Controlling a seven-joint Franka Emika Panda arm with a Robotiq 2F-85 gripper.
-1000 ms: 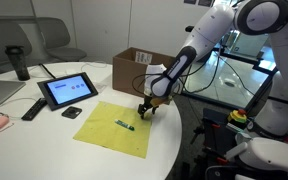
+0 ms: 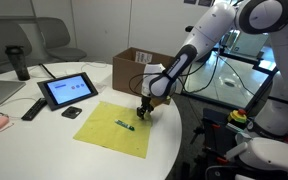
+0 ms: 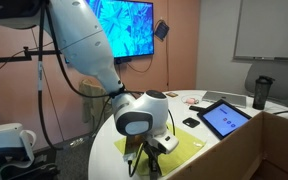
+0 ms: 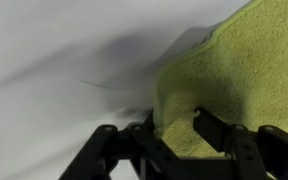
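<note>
A yellow cloth [image 2: 109,128] lies flat on the white table, with a small dark green object [image 2: 125,125] on top of it. My gripper [image 2: 145,115] points down at the cloth's far right corner. From close above, the wrist view shows the cloth's edge [image 4: 219,75] running beneath the gripper. The fingers [image 4: 212,122] stand apart, with yellow cloth visible in the gap. Whether they touch or pinch the cloth is not clear. In the second exterior view the gripper [image 3: 149,160] is low over the near side of the cloth [image 3: 184,145].
Behind the cloth stand a tablet [image 2: 68,90] and a dark phone [image 2: 72,112]. A closed laptop and a black cup [image 2: 20,68] are at the left. A brown box [image 2: 127,76] stands close behind my arm. The table's front left is clear.
</note>
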